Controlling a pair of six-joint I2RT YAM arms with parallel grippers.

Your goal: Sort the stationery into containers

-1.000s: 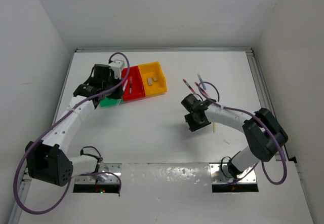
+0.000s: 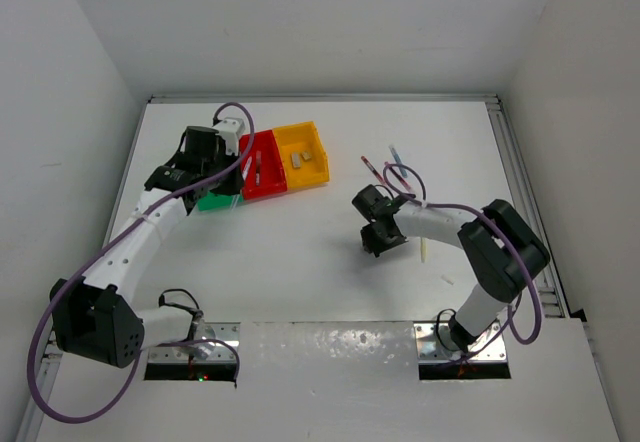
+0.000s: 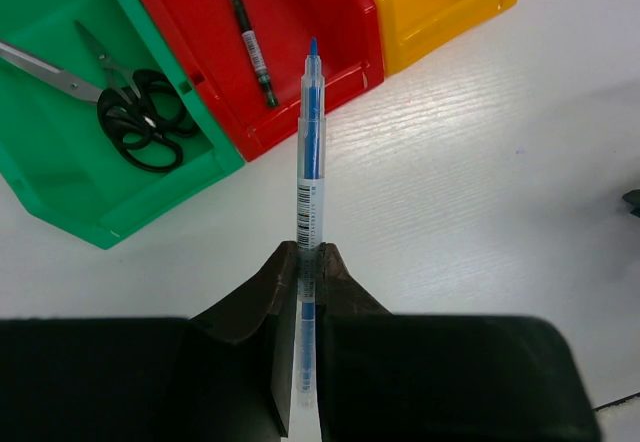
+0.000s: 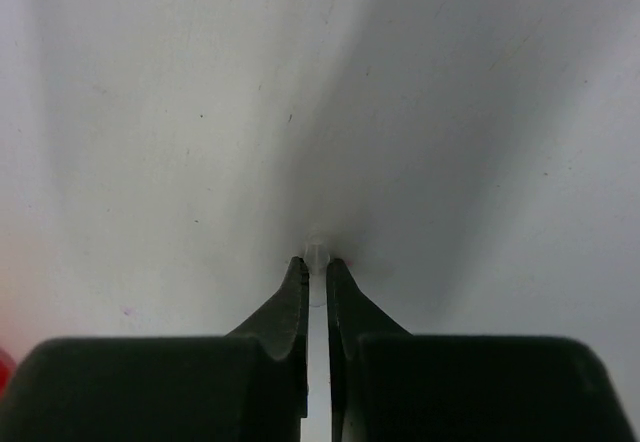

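My left gripper is shut on a clear-barrelled blue pen, tip pointing away, in front of the trays. Between the fingers of my right gripper, low over the table, a small whitish piece is pinched; it is too pale and blurred to name. Black-handled scissors lie in the green tray. A dark pen rests inside the red tray. Small pale blocks sit in the yellow tray.
Right of centre, beyond the right arm, lie a red pen and a blue pen, with another reddish one near them. A yellowish stick and a small pale piece lie farther right. The middle of the table is bare.
My right arm has shifted slightly left in the top view. The left arm and its blue pen have hardly moved.
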